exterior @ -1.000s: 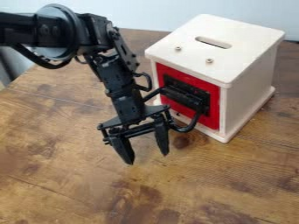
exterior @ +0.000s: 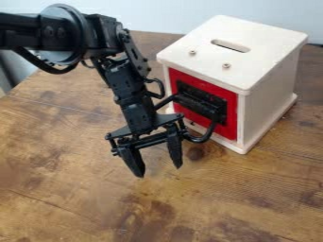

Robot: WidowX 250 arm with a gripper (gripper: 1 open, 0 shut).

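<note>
My black gripper [exterior: 155,157] hangs open over the wooden table, its two fingers pointing down and apart with nothing between them. It is in front and to the left of a pale wooden box [exterior: 266,78] that has a slot in its top, two small knobs or screw heads, and a red front panel [exterior: 231,132] with a black fitting on it, partly hidden behind the arm and its cable.
The bare wooden tabletop [exterior: 63,180] is clear to the left of and in front of the gripper. A pale wall shows behind the table's back edge.
</note>
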